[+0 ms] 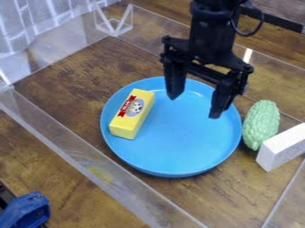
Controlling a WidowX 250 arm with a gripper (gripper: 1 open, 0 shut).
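Note:
My black gripper (197, 93) hangs open over the back part of a blue round plate (179, 147), its two fingers spread with nothing seen between them. On the plate's left side lies a yellow block with a red-and-white label (127, 119). Right of the plate are a green textured oblong (261, 121) and a white block (281, 145), both clear of the gripper.
Clear plastic walls (71, 165) border the wooden surface (78, 76). A blue object (24, 214) lies at the lower left corner, outside the wall. The wood left of the plate is bare.

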